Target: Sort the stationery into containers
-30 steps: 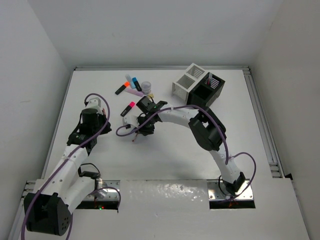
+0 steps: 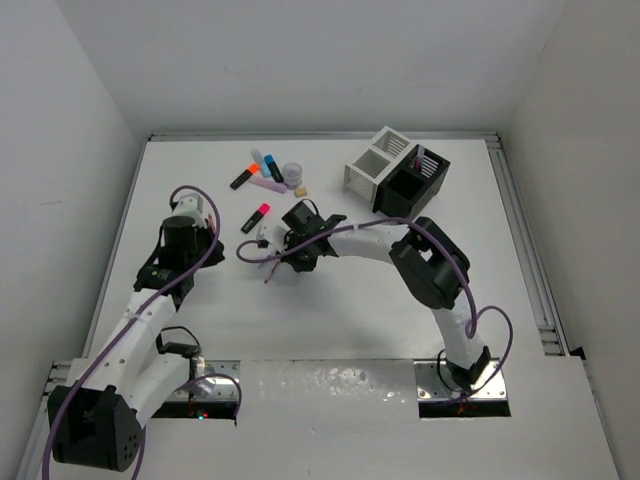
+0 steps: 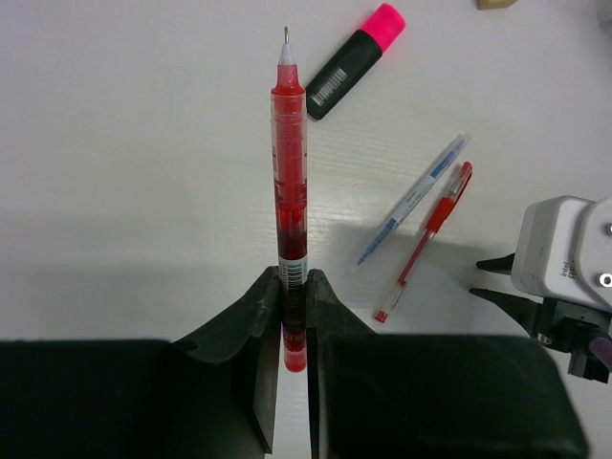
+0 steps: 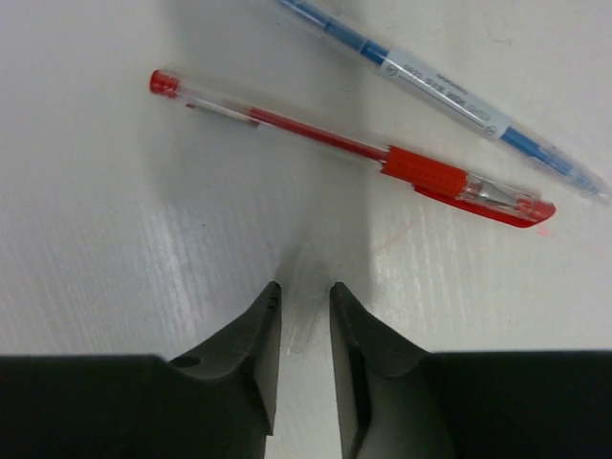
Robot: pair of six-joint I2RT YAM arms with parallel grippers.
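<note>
In the left wrist view, my left gripper is shut on a red pen (image 3: 290, 172), which stands out beyond the fingers, its thin tip uncapped. My right gripper is part open low over the table, its fingertips either side of a small clear piece (image 4: 308, 301), perhaps a cap; whether they touch it I cannot tell. Just beyond those fingers lie a red pen with a clear barrel (image 4: 325, 141) and a blue pen (image 4: 445, 91), roughly side by side. A black highlighter with a pink cap (image 3: 349, 67) lies on the table farther back.
At the back right stand a white compartment holder (image 2: 375, 160) and a black one (image 2: 412, 185) with something upright in it. Several markers, including a black one with an orange cap (image 2: 244, 177), and a clear round container (image 2: 292, 175) sit at the back. The front table is clear.
The left arm has stayed still.
</note>
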